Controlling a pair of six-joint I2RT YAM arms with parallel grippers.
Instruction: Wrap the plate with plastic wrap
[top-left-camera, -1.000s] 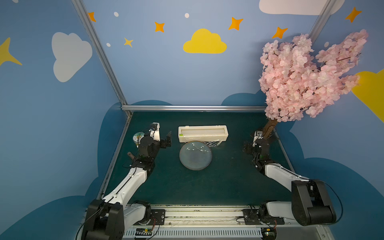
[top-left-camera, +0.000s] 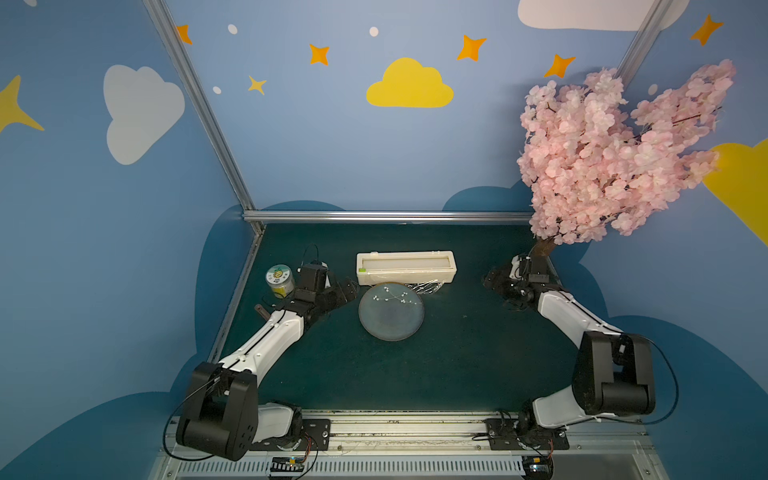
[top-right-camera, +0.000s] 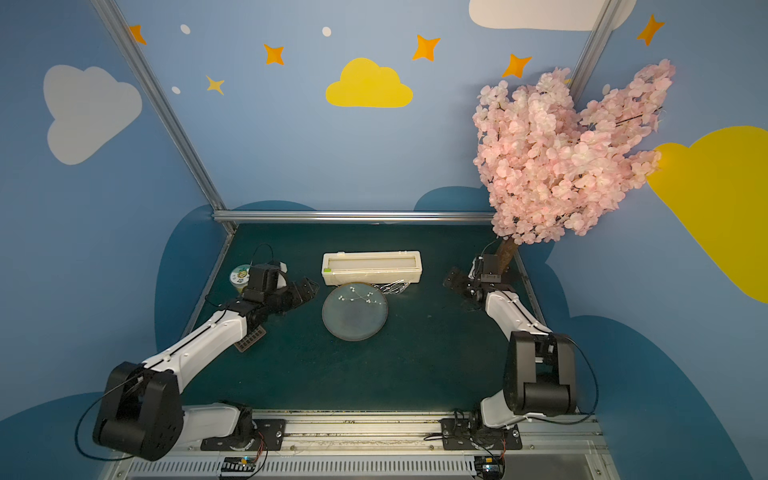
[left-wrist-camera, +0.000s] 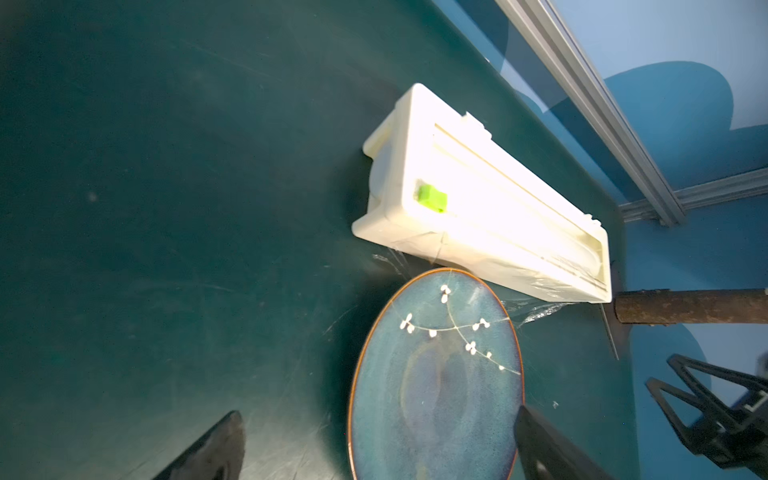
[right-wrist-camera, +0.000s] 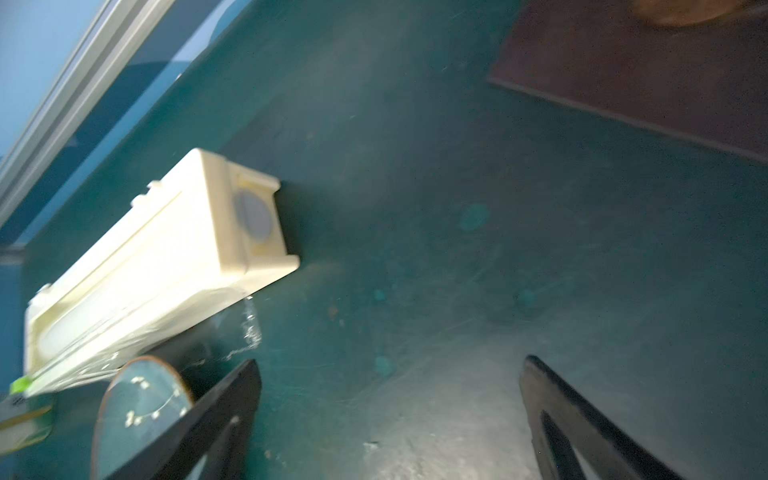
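Observation:
A round blue-grey plate (top-left-camera: 390, 318) with a white blossom sprig lies mid-table, close against the front of the white wrap dispenser (top-left-camera: 405, 277). From the dispenser's front, clear crumpled wrap (left-wrist-camera: 537, 310) hangs out beside the plate's far right rim. The film's full extent is hard to make out. To the left of the plate hovers my left gripper (top-left-camera: 349, 290), open and empty. On the opposite side, well right of plate and dispenser, my right gripper (top-left-camera: 493, 279) is open too, with bare table showing between its fingers. A green slider (left-wrist-camera: 432, 197) sits at the dispenser's left end.
A round can (top-left-camera: 280, 277) stands at the left, behind the left arm. A pink blossom tree (top-left-camera: 584, 160) rises at the back right on a brown base (right-wrist-camera: 640, 72). The table (top-left-camera: 448, 360) is free in front of the plate.
My left gripper has shifted right, nearer the plate, and its wrist has turned. The right arm's elbow has moved slightly and its wrist has turned. Plate and dispenser have stayed put.

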